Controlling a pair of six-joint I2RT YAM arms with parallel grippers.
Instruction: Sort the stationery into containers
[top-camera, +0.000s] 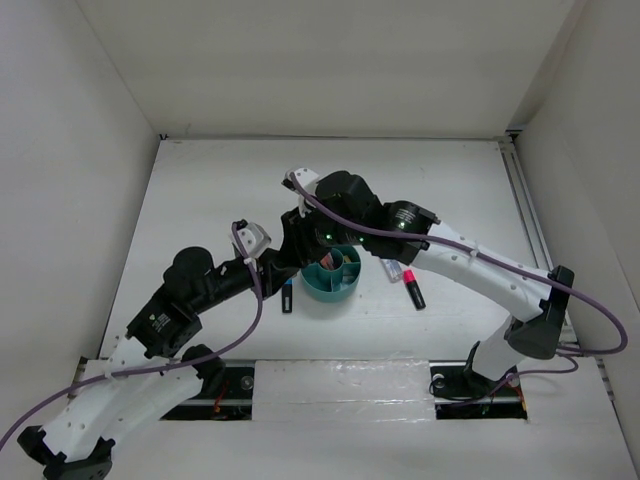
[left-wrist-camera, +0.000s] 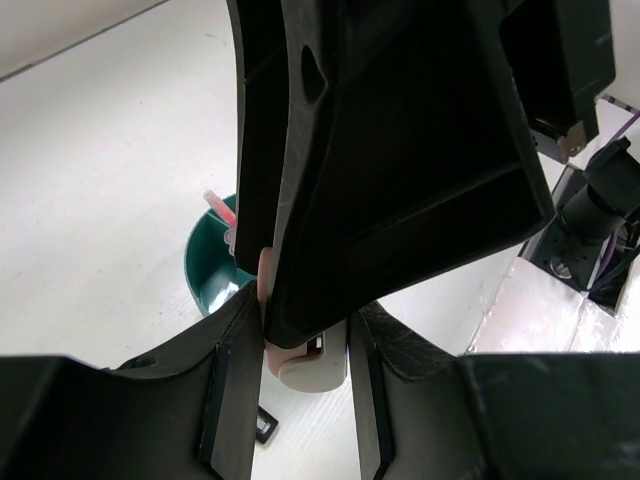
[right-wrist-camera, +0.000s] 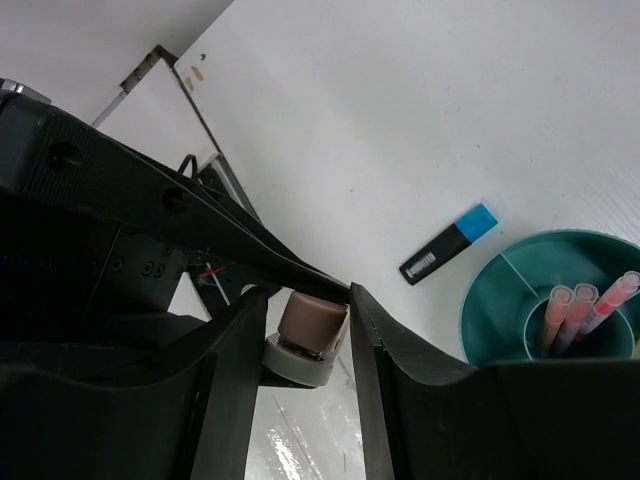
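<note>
In the left wrist view my left gripper is shut on a small pinkish-and-grey item (left-wrist-camera: 310, 370). My right gripper is part open around the same item (right-wrist-camera: 312, 322); whether its fingers press on it I cannot tell. The grippers meet above the left side of a teal divided container (top-camera: 330, 285), which holds pink-tipped pens (right-wrist-camera: 583, 310) in its centre. A blue-capped black marker (right-wrist-camera: 440, 250) lies beside the container. A pink-capped marker (top-camera: 414, 290) and a blue-and-white item (top-camera: 392, 269) lie to its right.
The white work surface (top-camera: 220, 190) is clear at the back and left. Walls enclose it on three sides. Along the front edge run dark strips with fittings (top-camera: 235, 395) and a plastic-covered panel (top-camera: 340, 390).
</note>
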